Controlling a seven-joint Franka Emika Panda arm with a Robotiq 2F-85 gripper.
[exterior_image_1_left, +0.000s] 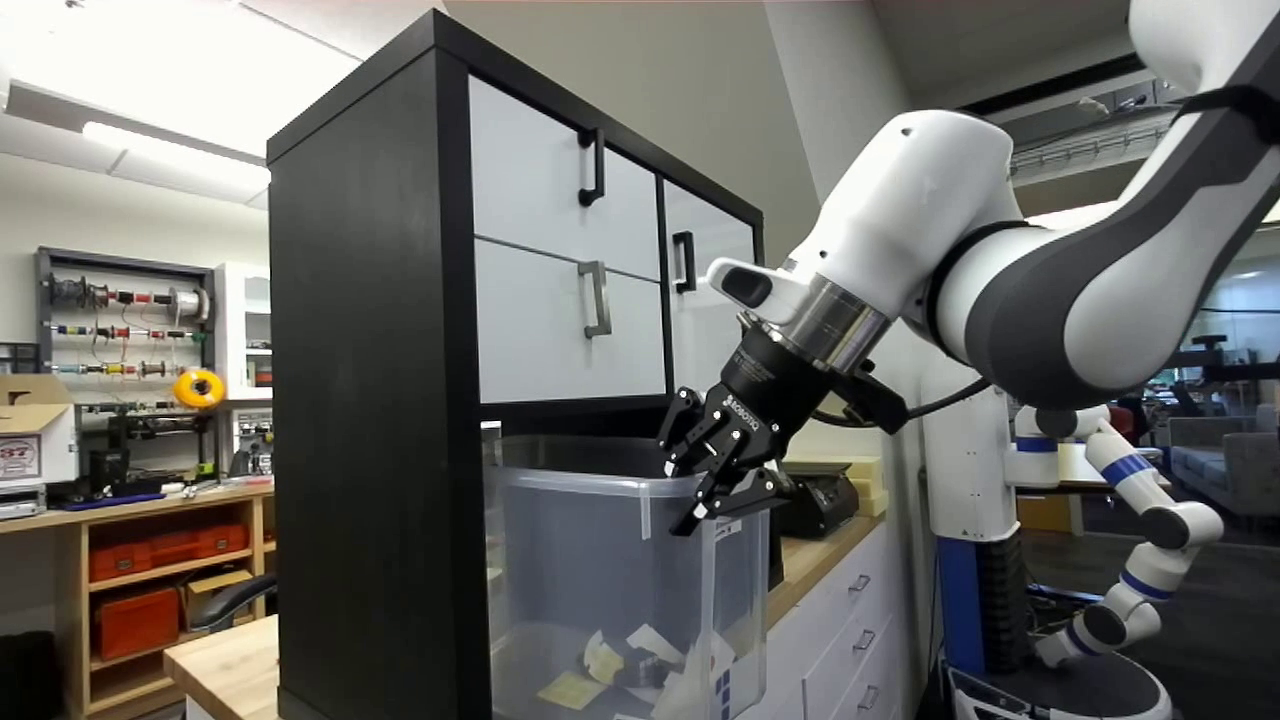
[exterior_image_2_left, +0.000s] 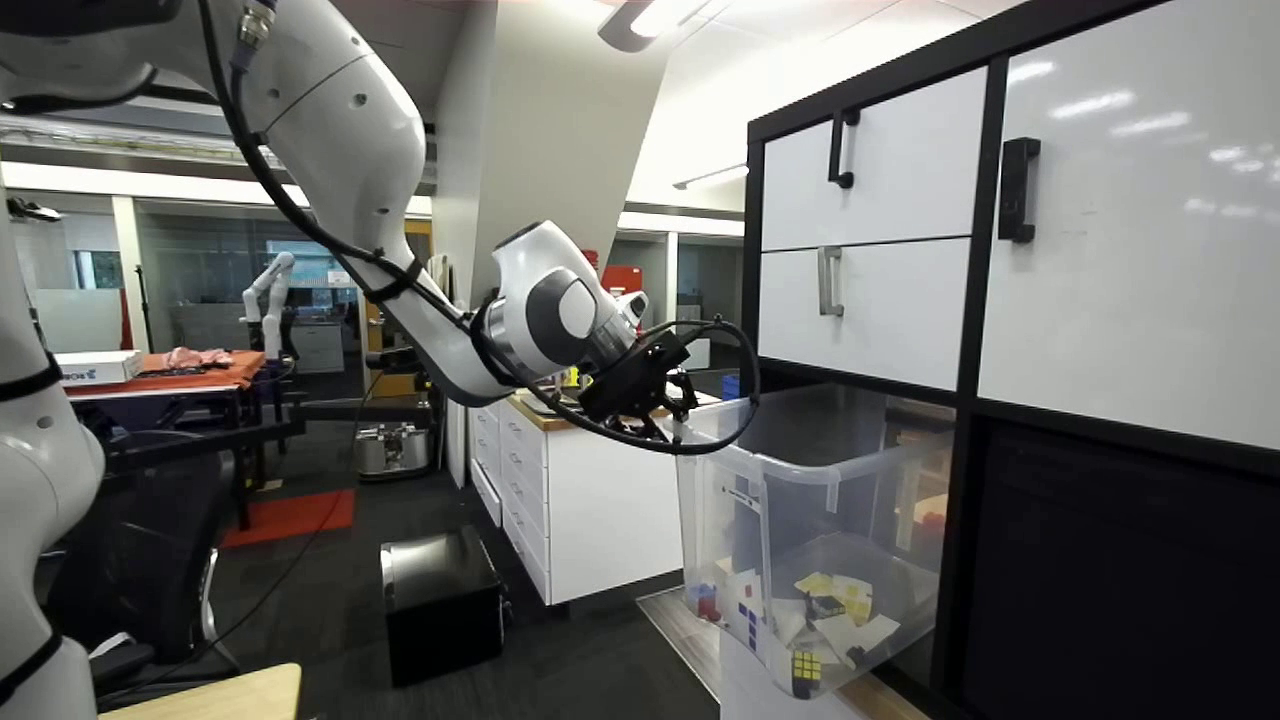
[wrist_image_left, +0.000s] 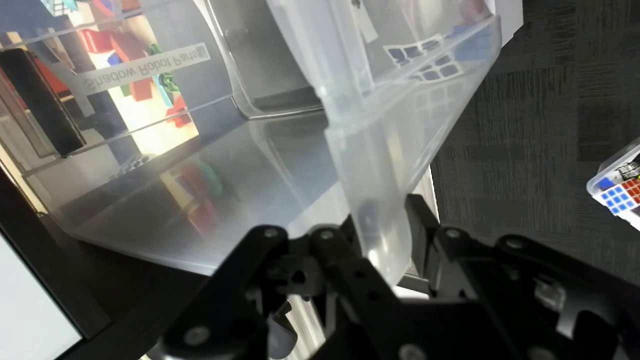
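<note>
A large clear plastic bin (exterior_image_1_left: 600, 576) juts out from the lower opening of a black-framed cabinet (exterior_image_1_left: 360, 360). My gripper (exterior_image_1_left: 687, 494) is at the bin's outer corner, shut on its rim. Close up in the wrist view, the translucent rim (wrist_image_left: 381, 234) runs between the dark fingers of the gripper. From the other side, the gripper (exterior_image_2_left: 672, 420) meets the near edge of the bin (exterior_image_2_left: 840, 528). Papers, a yellow-faced cube (exterior_image_2_left: 805, 672) and other small items show through the walls at the bottom.
Two white drawers (exterior_image_2_left: 888, 300) with handles sit above the bin opening. A wooden counter over white drawers (exterior_image_1_left: 840, 624) extends past the bin. A black box (exterior_image_2_left: 444, 606) stands on the floor. Coloured parts (wrist_image_left: 141, 78) show through the bin's clear wall in the wrist view.
</note>
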